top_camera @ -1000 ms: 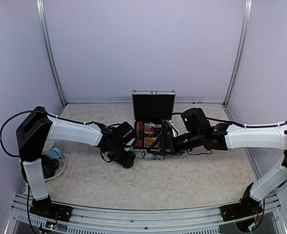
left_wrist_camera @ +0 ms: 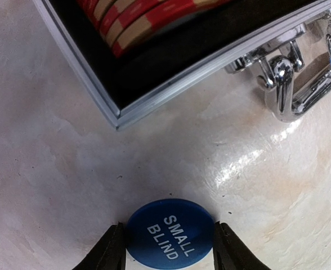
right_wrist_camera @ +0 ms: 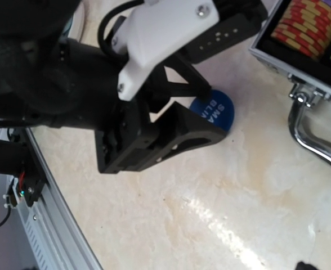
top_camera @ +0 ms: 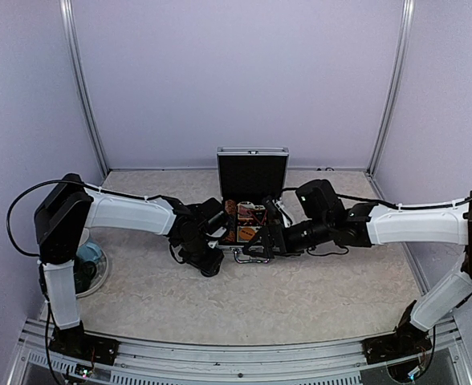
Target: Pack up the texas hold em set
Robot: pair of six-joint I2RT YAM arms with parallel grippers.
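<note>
An open chip case (top_camera: 252, 168) stands at the middle back, red chips (right_wrist_camera: 306, 28) and other items inside. A blue SMALL BLIND button (left_wrist_camera: 170, 233) lies on the table just in front of the case's left corner, with my left gripper down around it, a finger at either side; whether it grips firmly is unclear. My right gripper (top_camera: 256, 245) hovers near the case's front handle (right_wrist_camera: 317, 143); in the right wrist view its own fingers are almost wholly out of sight.
A round container (top_camera: 96, 281) with blue and dark items sits at the far left, behind the left arm. The front of the table (top_camera: 260, 305) is clear.
The left arm has shifted slightly toward the right over the last second. The right arm has moved slightly down, and the case has stayed still.
</note>
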